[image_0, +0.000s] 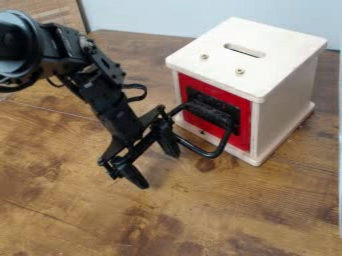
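Note:
A pale wooden box (278, 105) with a slot on top stands at the right, its front a red panel (241, 142) carrying a black latch-like fitting with a looped black handle (215, 151). My black gripper (150, 160) is open in front of the box, left of the handle, fingers pointing down and apart, the nearer one lower and toward the viewer. The far finger is close to the handle's left part; whether they touch I cannot tell.
The brown wooden table (160, 220) is clear in the foreground. A white wall runs behind the box, and a light panel lies at the back left.

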